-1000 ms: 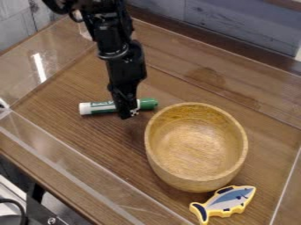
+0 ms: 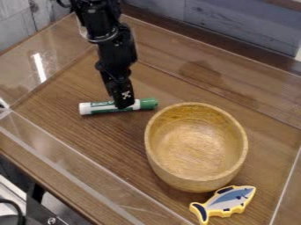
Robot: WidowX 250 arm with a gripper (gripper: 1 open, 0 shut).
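My black gripper (image 2: pixel 119 97) hangs from the top of the view with its fingertips just over a green and white marker-like stick (image 2: pixel 101 107), which lies flat on the wooden table. The fingers are open; whether they touch the stick is hard to tell.
A large tan bowl (image 2: pixel 194 149) stands to the right of the stick. A yellow-edged blue fish toy (image 2: pixel 223 203) lies at the bottom right. The table's back and upper right are clear. Its edge runs along the lower left.
The gripper has moved slightly left and up from where it was, nearer the middle of the stick. The stick, bowl and fish look unmoved.
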